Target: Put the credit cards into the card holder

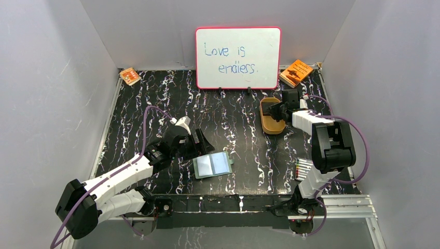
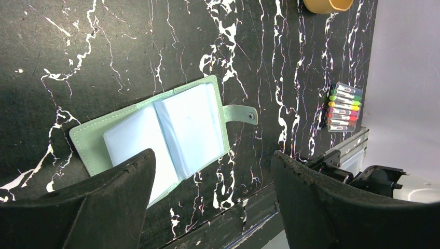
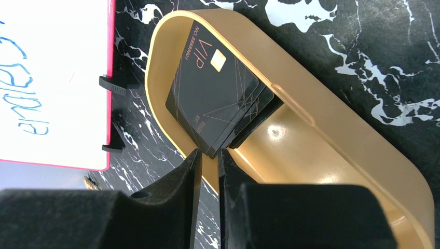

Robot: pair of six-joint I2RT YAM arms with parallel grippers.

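Note:
Black credit cards (image 3: 210, 83) lie stacked at one end of a tan plastic container (image 1: 272, 126). My right gripper is inside or just over it at the stack's lower edge, its fingertips a narrow gap apart; whether anything is between them is unclear. The green card holder (image 2: 93, 135) lies open on the table with clear sleeves showing. My left gripper hangs open over it, nothing between its fingers.
A whiteboard (image 1: 238, 57) stands at the back, books (image 1: 294, 72) in both rear corners. Markers (image 2: 342, 109) lie at front right. The middle of the table is clear.

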